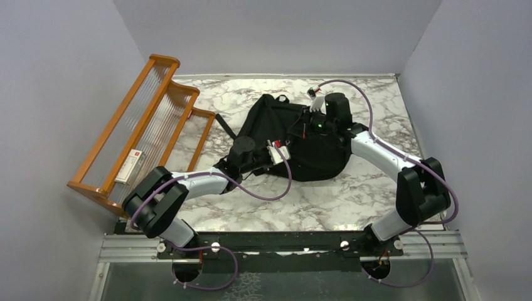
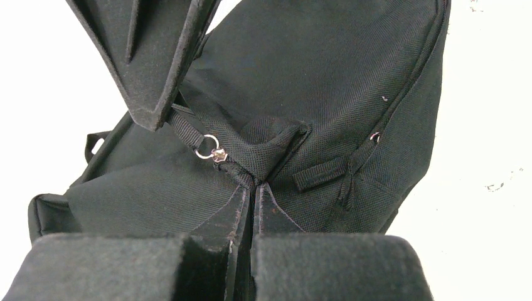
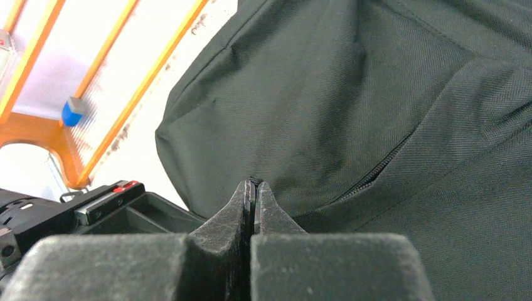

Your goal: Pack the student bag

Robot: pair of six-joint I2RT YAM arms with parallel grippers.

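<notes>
A black fabric bag [image 1: 320,160] lies on the marble table, under both arms. In the left wrist view, my left gripper is shut at the bag's gathered opening. Folded cloth and a short strap with a metal ring [image 2: 207,147] run right up to its tips; whether cloth is pinched there is hard to tell. My right gripper is shut too, its tips against or just over the bag's dark cloth. Only a tiny black bit shows at those tips. Beside it in the right wrist view runs part of a zipper [image 3: 370,179].
A wooden rack [image 1: 145,119] with clear ribbed panels stands at the left, holding a white box [image 1: 130,166]. A blue-and-grey item [image 3: 73,111] sits on it in the right wrist view. The table's front and right are bare.
</notes>
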